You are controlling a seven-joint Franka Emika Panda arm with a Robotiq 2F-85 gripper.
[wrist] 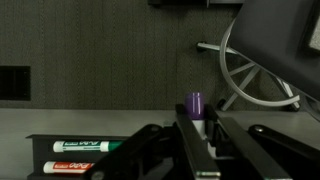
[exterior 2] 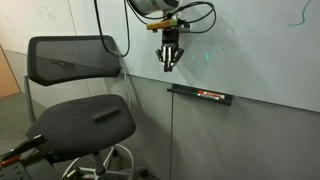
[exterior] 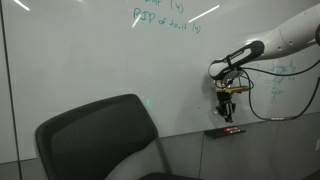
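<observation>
A marker with a purple cap [wrist: 195, 105] is pinched in my gripper, its capped end jutting out past the fingers. In exterior view 2, the gripper [exterior 2: 168, 60] hangs pointing down in front of the whiteboard [exterior 2: 235, 50], above and a little left of the marker tray [exterior 2: 185, 91]. Exterior view 1 has the gripper [exterior: 227, 115] just above that tray too. Inside the tray, the wrist view shows a green marker [wrist: 82, 146] and a red marker [wrist: 74, 166], both to the left of my fingers.
An office chair [exterior 2: 85, 125] stands left of the arm in exterior view 2, its wheeled base [wrist: 245, 75] on the carpet [wrist: 100, 60]. Teal writing [exterior: 168, 18] is on the upper board. Below the tray, the wall [exterior 2: 230, 140] is clear.
</observation>
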